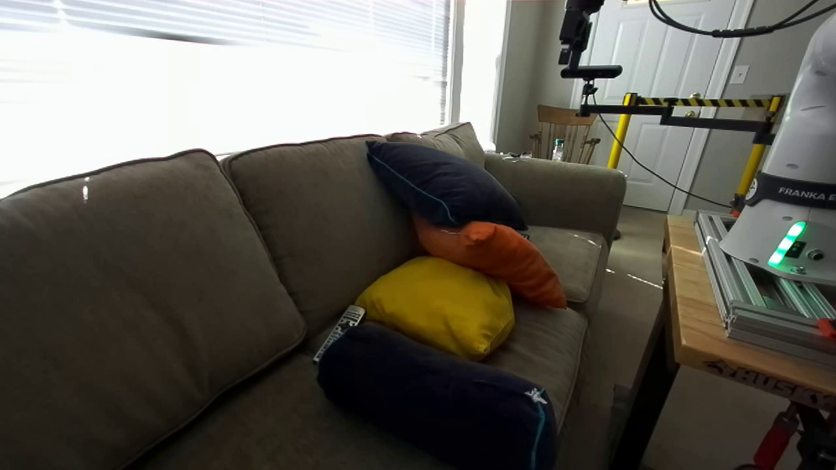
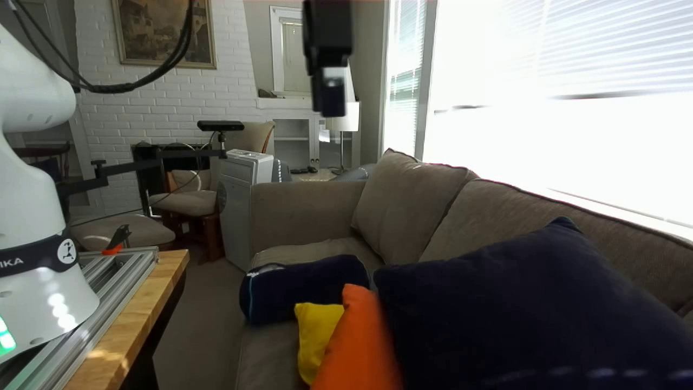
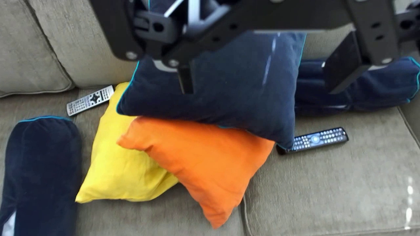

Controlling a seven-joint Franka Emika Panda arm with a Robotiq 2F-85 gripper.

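In the wrist view my gripper is open, its fingers wide apart with nothing between them. It hangs well above the couch, over a square navy pillow with teal piping. That pillow rests on an orange pillow, which overlaps a yellow pillow. A navy bolster lies beside the yellow one. Between bolster and couch back sits a silver remote. A black remote lies on the seat cushion, one end against the navy pillow's corner. Another navy cushion is partly hidden behind my finger.
The couch back runs along the window. A wooden table bearing the arm's base faces the couch, with a gap of floor between. A camera on a boom stands by the far armrest. Bare seat surrounds the black remote's near side.
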